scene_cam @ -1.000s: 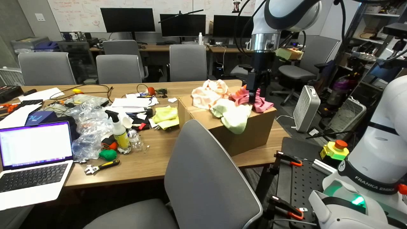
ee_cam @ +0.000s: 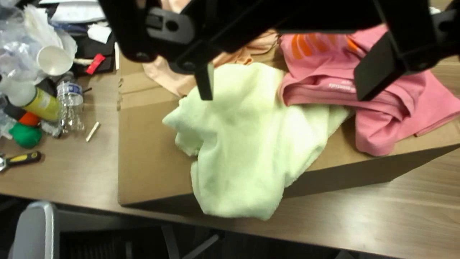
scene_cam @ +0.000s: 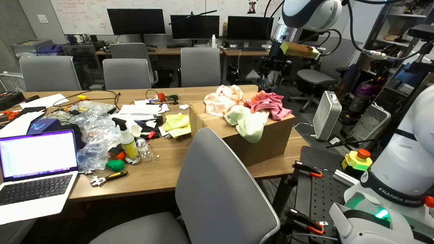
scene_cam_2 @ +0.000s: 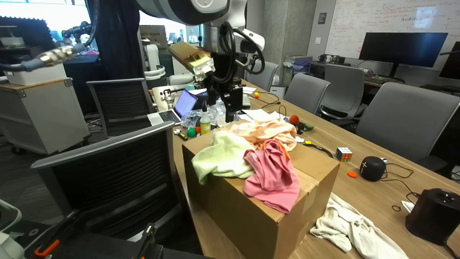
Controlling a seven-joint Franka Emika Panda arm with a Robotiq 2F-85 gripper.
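Observation:
Three cloths lie crumpled on top of a closed cardboard box (scene_cam_2: pixel 241 216): a pale green one (ee_cam: pixel 245 142) draping over the box's edge, a pink one (scene_cam_2: pixel 274 177) with orange print, and a peach one (scene_cam: pixel 223 99). Above them hangs my gripper, its fingers wide apart and nothing between them. Looking down in the wrist view, the green cloth fills the gap below, and the right finger (ee_cam: pixel 375 71) overlaps the pink cloth. In exterior view 2 the gripper (scene_cam_2: pixel 222 111) appears clear of the cloths.
A white cloth (scene_cam_2: pixel 353 228) lies on the table beside the box. Close by are a speaker (scene_cam_2: pixel 373 168) and a puzzle cube (scene_cam_2: pixel 343 154). A spray bottle (scene_cam: pixel 128 142), plastic wrap and a laptop (scene_cam: pixel 38 162) clutter the other end. A chair back (scene_cam: pixel 223 187) stands near the box.
My gripper has risen from just over the green and pink cloths, and the wrist has tilted and turned. The cloths look unmoved.

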